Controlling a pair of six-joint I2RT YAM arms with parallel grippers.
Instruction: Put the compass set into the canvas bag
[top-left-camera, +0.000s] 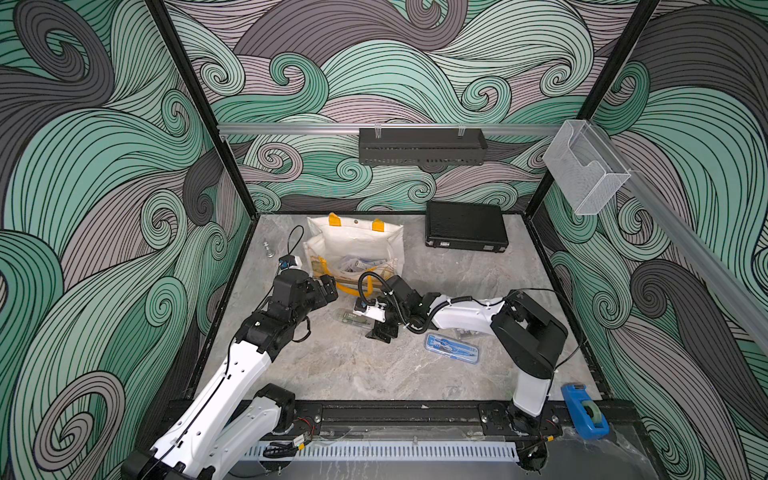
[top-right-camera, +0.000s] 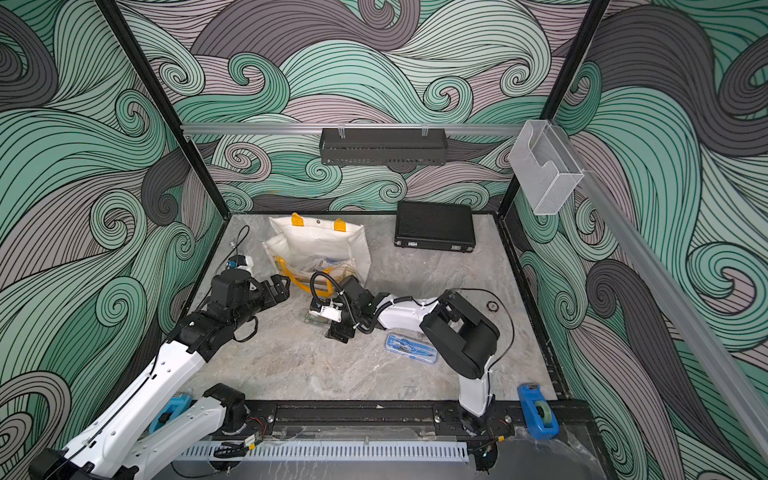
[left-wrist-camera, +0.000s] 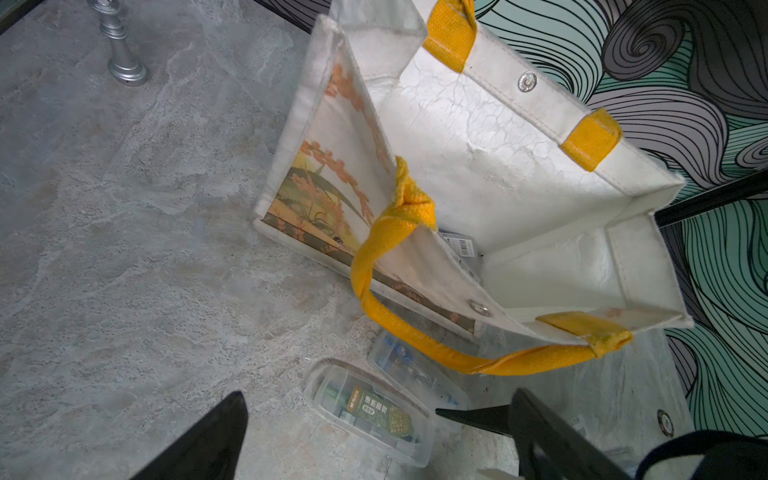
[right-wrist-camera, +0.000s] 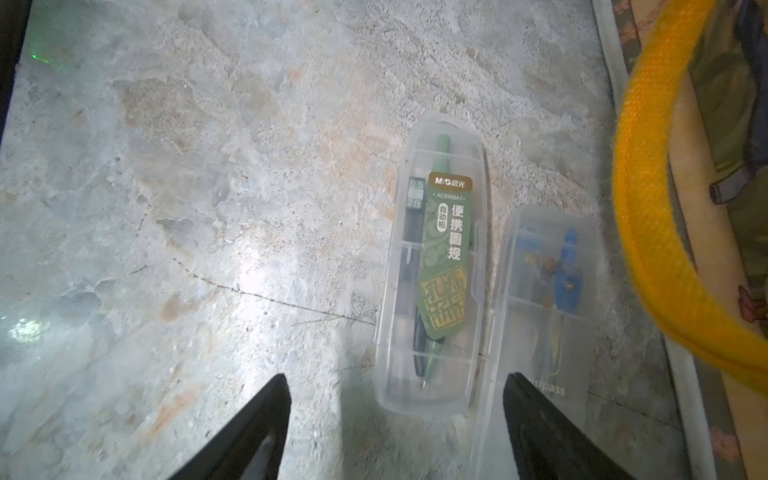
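In the right wrist view a clear case with a green compass set (right-wrist-camera: 444, 264) lies flat on the table. Beside it, touching or nearly so, is a second clear case with a blue compass (right-wrist-camera: 544, 312). My right gripper is part open above the near end of the green case, nothing gripped. The white canvas bag (left-wrist-camera: 520, 160) stands open behind the cases, its yellow strap (left-wrist-camera: 424, 336) drooping toward them. My left gripper is open and empty, left of the bag's front. Another compass set in a blue case (top-left-camera: 452, 349) lies front right.
A black briefcase (top-left-camera: 466, 225) stands at the back right. A silver chess-like piece (left-wrist-camera: 120, 48) is left of the bag. Blue tape dispenser (top-left-camera: 585, 410) sits at the front right corner. The front middle of the table (top-left-camera: 360, 372) is clear.
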